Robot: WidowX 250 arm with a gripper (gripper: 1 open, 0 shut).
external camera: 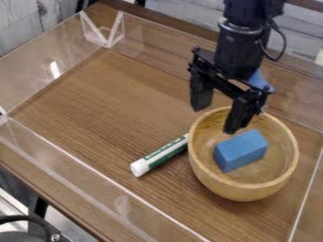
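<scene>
My black gripper (217, 91) hangs over the back edge of a tan bowl (250, 192) at the right of the table, its fingers open and pointing down. A blue block (240, 149) lies inside the bowl, in front of the gripper. A white and green marker-like stick (159, 155) lies on the table to the left of the bowl. A blue object at the back right is partly hidden behind the arm.
The wooden table (89, 113) is mostly clear on the left. A white wire-like piece (104, 34) stands near the back left edge.
</scene>
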